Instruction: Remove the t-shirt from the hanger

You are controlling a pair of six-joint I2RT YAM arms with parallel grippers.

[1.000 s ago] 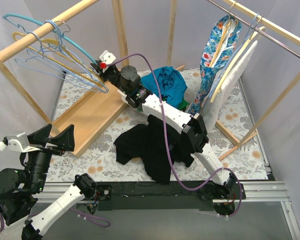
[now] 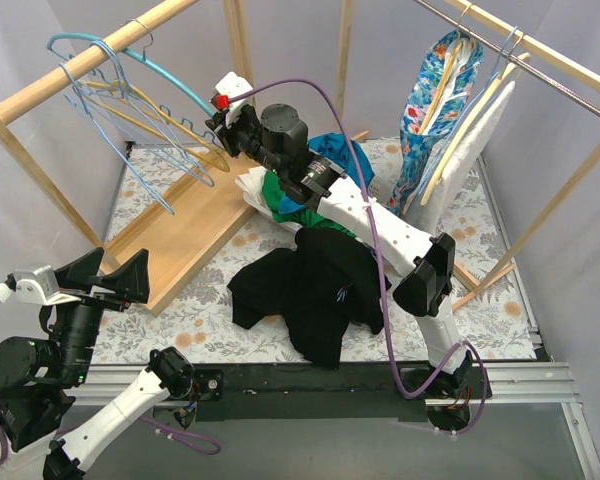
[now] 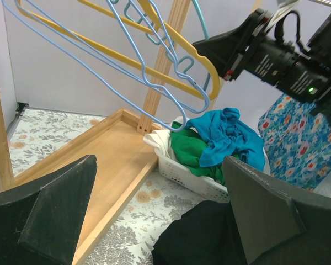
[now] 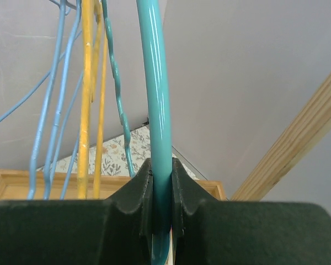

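My right gripper is up at the left rail, its fingers around a teal hanger that runs between them in the right wrist view. Blue and yellow hangers hang bare beside it on the wooden rail. My left gripper stands open and empty at the lower left. A black garment lies crumpled on the floor. On the right rail, a floral garment and a white one hang on hangers.
A white basket with blue and green clothes stands at the back centre. A wooden tray lies under the left rail. Patterned floor shows around the black garment.
My right gripper has moved right and slightly up in the top view, and the teal hanger and neighbouring hangers have shifted right with it. The left arm is still.
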